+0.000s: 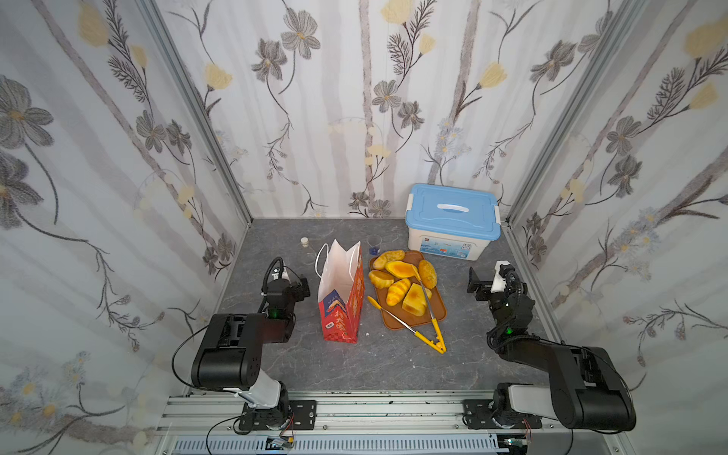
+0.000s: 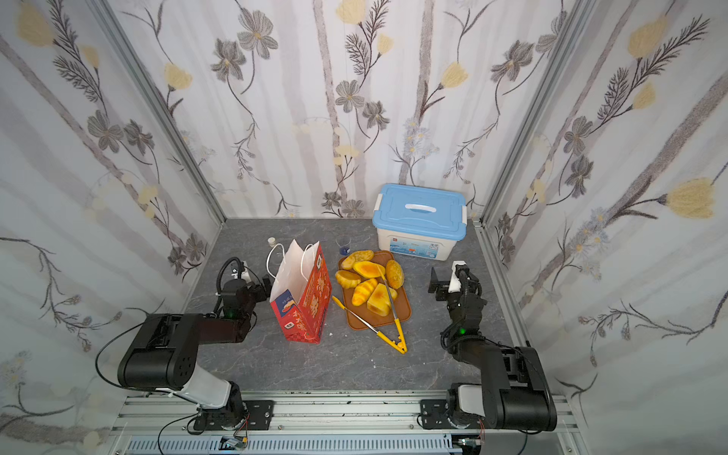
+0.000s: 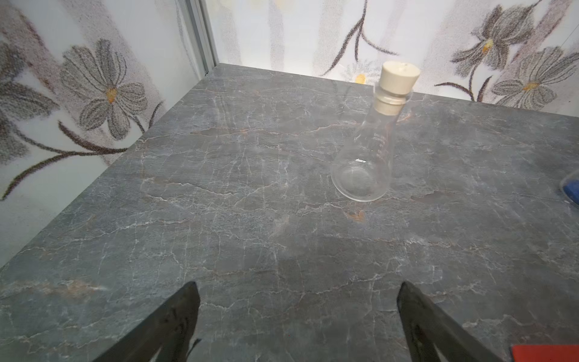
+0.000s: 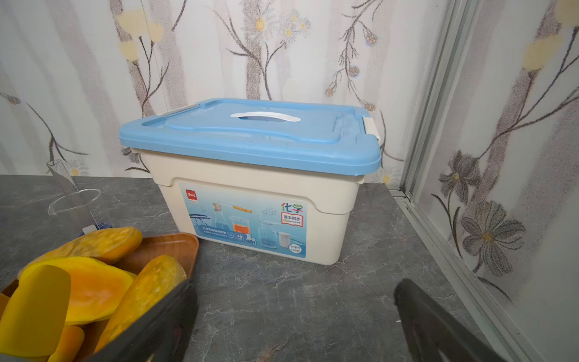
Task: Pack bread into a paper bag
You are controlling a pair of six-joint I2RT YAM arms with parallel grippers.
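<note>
A red paper bag with white handles stands upright, its mouth open, near the middle of the table. Beside it on the right, a brown tray holds several pieces of yellow bread. Yellow-tipped tongs lie spread across the tray, their hinge end over its front edge. My left gripper is open and empty, to the left of the bag, whose red edge shows at the lower right of the left wrist view. Right of the tray, my right gripper also stands open with only bare table between its fingers.
A white box with a blue lid sits behind the tray at the back right. At the back left stands a clear flask with a pale stopper. A glass beaker is behind the tray. The front of the table is clear.
</note>
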